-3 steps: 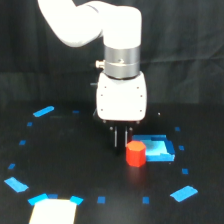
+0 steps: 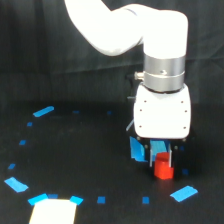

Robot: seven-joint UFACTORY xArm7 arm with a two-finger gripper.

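Observation:
A red block [image 2: 163,172] is low and right of centre, directly beneath my gripper [image 2: 163,153]. The dark fingers reach down to the block's upper part. Whether they press on its sides, and whether the block is lifted off the table, cannot be made out. Just behind and to the left, part of a blue tray with a lighter blue inside [image 2: 138,149] shows; the white gripper body hides much of the rest.
The dark table [image 2: 85,150] is clear to the left. Flat blue strips lie on it, one at the left [image 2: 16,184] and one at the front right [image 2: 184,193]. A pale square [image 2: 53,212] sits at the front edge.
My gripper has moved right and nearer the camera. The red block has also shifted right and forward, from in front of the tray's left part, and looks darker. The tray is now largely covered.

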